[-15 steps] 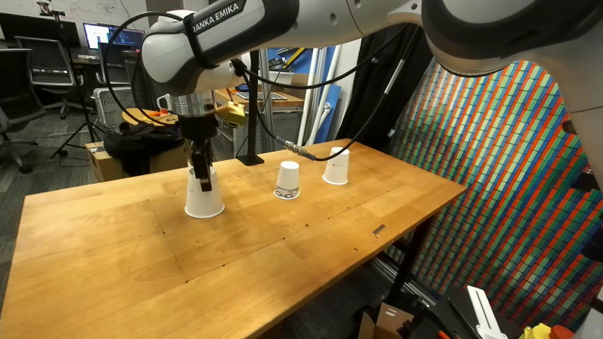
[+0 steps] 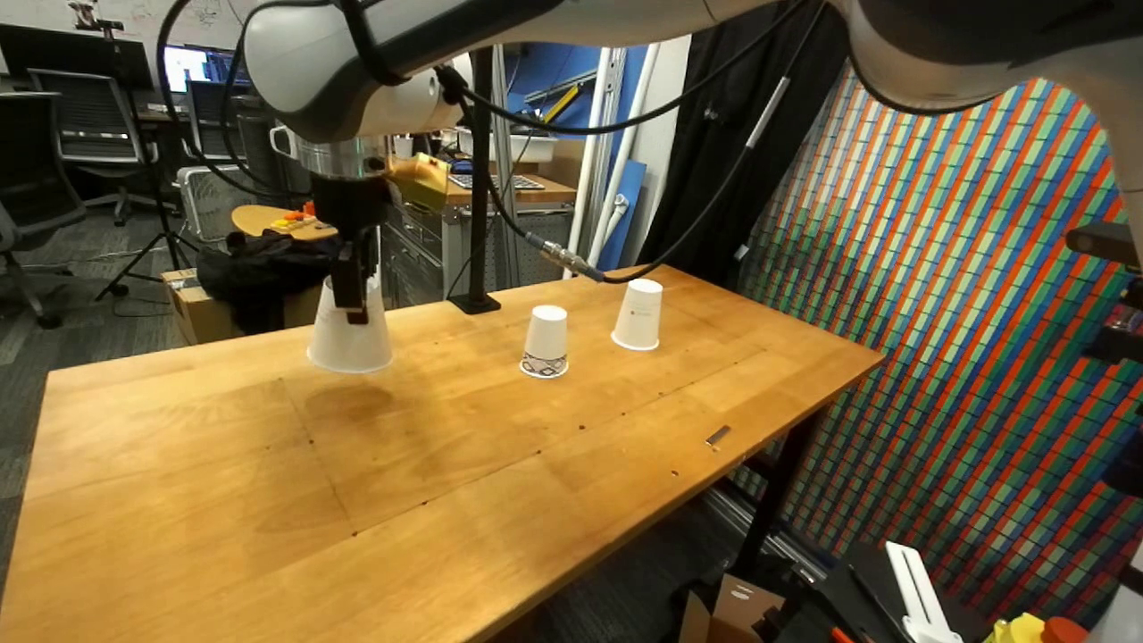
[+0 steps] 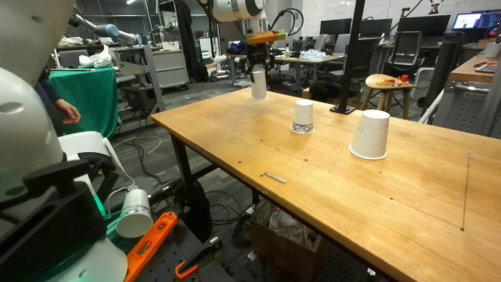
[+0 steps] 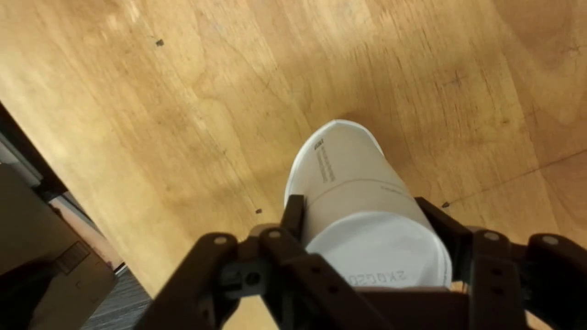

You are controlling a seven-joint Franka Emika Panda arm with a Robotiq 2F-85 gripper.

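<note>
A plain white paper cup (image 2: 340, 345), bottom up, hangs just above the wooden table, its shadow lying on the wood in front of it. My gripper is shut on this cup, one finger on either side; in the wrist view the cup's rim looks pinched out of round. Exterior view 2 shows the held cup (image 3: 258, 87) at the table's far end. A smaller cup with a patterned band (image 2: 546, 343) stands upside down mid-table. Beyond it another plain white cup (image 2: 638, 315) is also upside down. Nothing covers either standing cup.
A black post on a base plate (image 2: 474, 304) rises from the table's back edge, near the patterned cup. A small metal strip (image 2: 718, 435) lies by the front edge. The table's left and front area (image 2: 204, 482) is otherwise bare.
The held cup was lower, with its rim at the tabletop. It has risen and moved left and toward the back edge with my gripper. The other cups have stayed put.
</note>
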